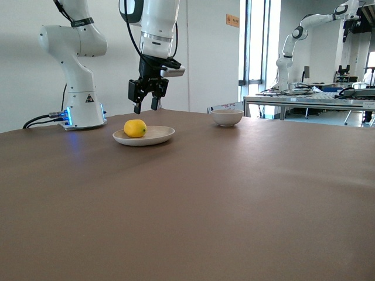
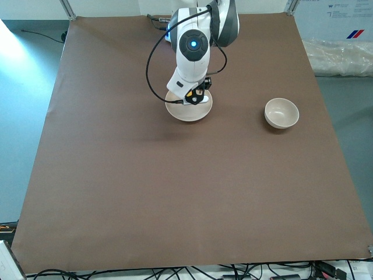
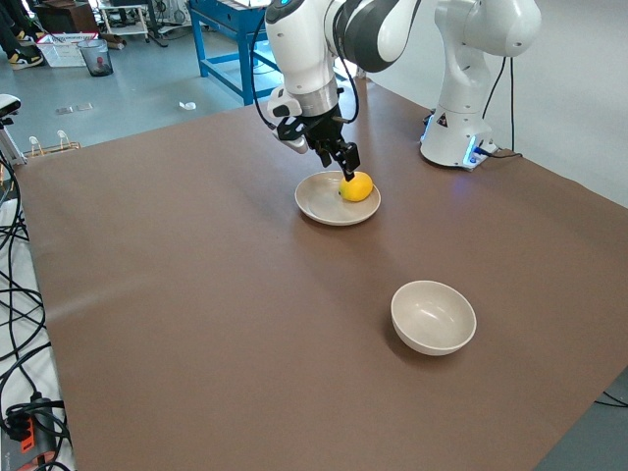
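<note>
A yellow lemon [image 1: 135, 128] [image 3: 355, 187] rests on a shallow cream plate [image 1: 161, 135] [image 3: 321, 202]. My black gripper [image 1: 146, 105] [image 3: 347, 167] hangs just above the lemon, fingers pointing down and apart, nothing visible between them. In the left view the gripper [image 2: 197, 97] hides most of the lemon. A small cream bowl [image 2: 281, 113] [image 1: 227, 117] [image 3: 433, 318] stands apart on the table, to the right of the plate in the left view.
The brown table [image 2: 186, 192] is mostly clear. My white arm [image 1: 82, 105] [image 3: 456, 128] stands behind the plate, with cables at its base. More cables lie along the near edge in the left view.
</note>
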